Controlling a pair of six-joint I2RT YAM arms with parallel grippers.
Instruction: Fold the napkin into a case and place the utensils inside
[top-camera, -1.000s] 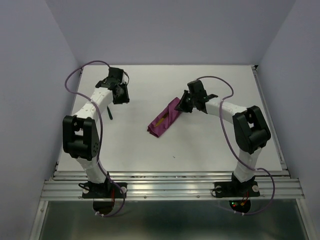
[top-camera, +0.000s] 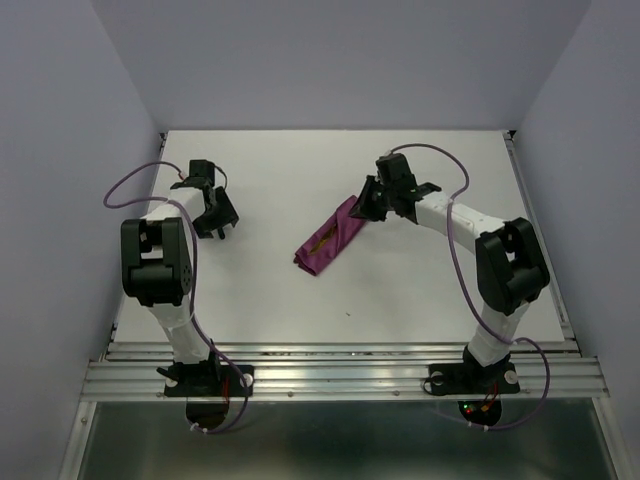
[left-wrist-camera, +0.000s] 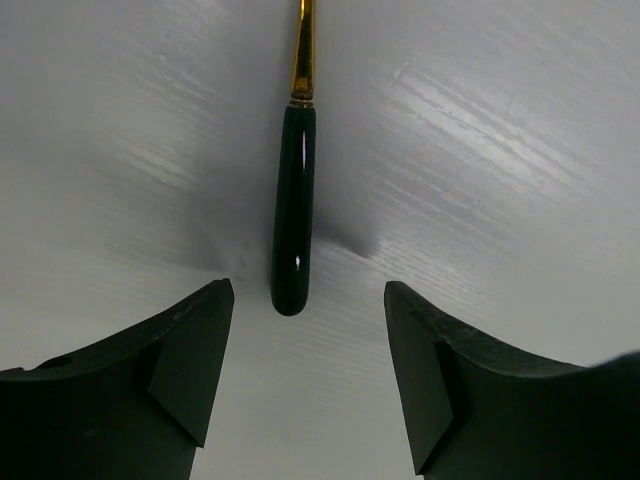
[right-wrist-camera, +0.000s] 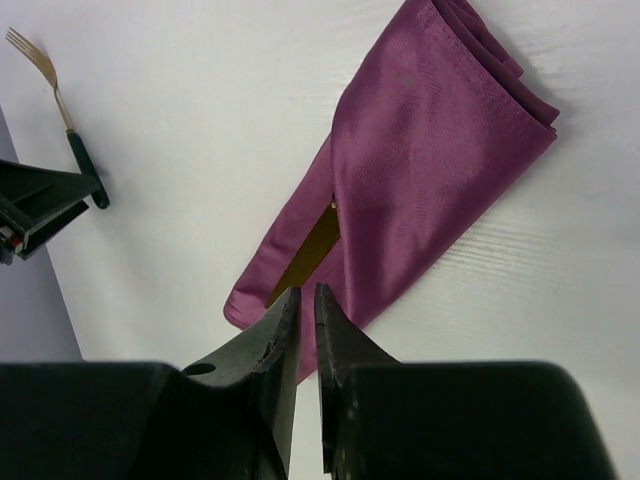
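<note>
The purple napkin (top-camera: 330, 237) lies folded into a long slanted shape mid-table. A gold-coloured strip (right-wrist-camera: 312, 250) shows along its fold; what it belongs to is partly covered. Over the napkin's far end hangs my right gripper, its fingers only slightly apart and nothing between them. Left of the napkin lies a gold fork (right-wrist-camera: 66, 115) with a dark green handle. My left gripper stands open over that handle (left-wrist-camera: 293, 210), whose end comes near the space between the fingertips. In the top view, the left gripper (top-camera: 215, 232) hides most of the fork.
White table (top-camera: 270, 310) stays bare between the left arm and the napkin and along the front. Grey walls (top-camera: 330, 65) rise behind and at both sides. A tiny dark speck (top-camera: 348, 314) lies in front of the napkin.
My left gripper has moved left and toward the front, onto the fork. The right gripper is at about its earlier place. The napkin looks nearly unchanged.
</note>
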